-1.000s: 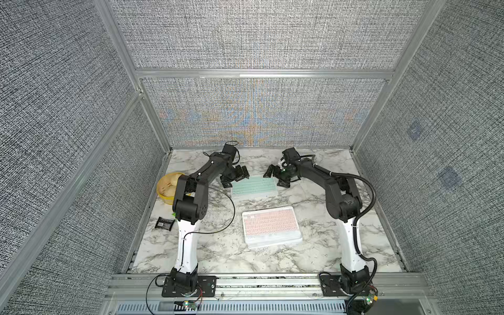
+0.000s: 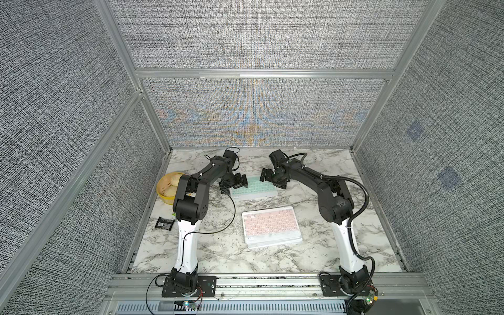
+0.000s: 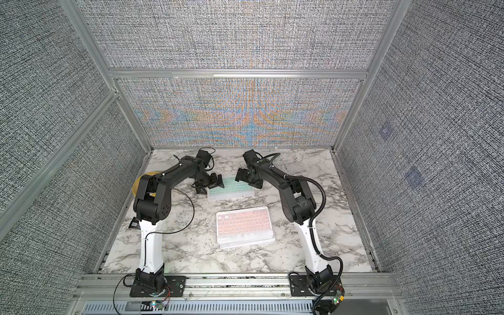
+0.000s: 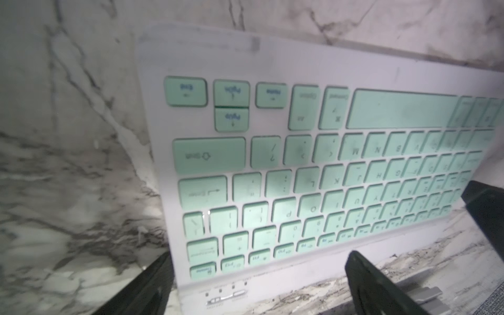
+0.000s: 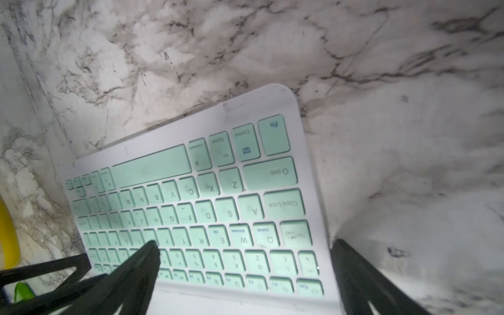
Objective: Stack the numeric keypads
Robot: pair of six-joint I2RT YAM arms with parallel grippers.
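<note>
A mint-green keyboard [image 2: 254,187] with a white frame lies flat at the back middle of the table. My left gripper [image 2: 237,185] hangs at its left end, open; in the left wrist view its fingers [image 4: 375,283] stand wide apart with the keyboard's end between them. At the right end is my right gripper [image 2: 273,180], also open. In the right wrist view one of its fingers [image 5: 357,275] is near the keyboard's side edge. Closer to the front lies a pink keyboard [image 2: 270,222]; a white layer shows under its front edge, and I cannot tell what it is.
A yellow bowl [image 2: 167,195] with pale things inside stands at the left, partly behind the left arm. A small black packet [image 2: 164,223] lies in front of it. The table right of the pink keyboard is clear.
My left gripper has shifted slightly over the green keyboard's left end. My right gripper has moved left over its right end. Both keyboards stay put.
</note>
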